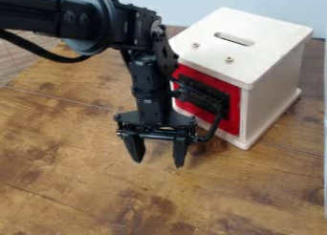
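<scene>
My black gripper [157,153] points down over the wooden tabletop with its two fingers apart and nothing between them. Behind it and to the right stands a pale wooden box [266,100] with a slot and two small knobs on its top. The box's left-facing side carries a red panel [231,124], partly hidden by my arm and a dark fitting or cable in front of it.
Bare wooden table [76,181] fills the left and front. A white wall or board rises behind the box, and a pale edge runs along the far right.
</scene>
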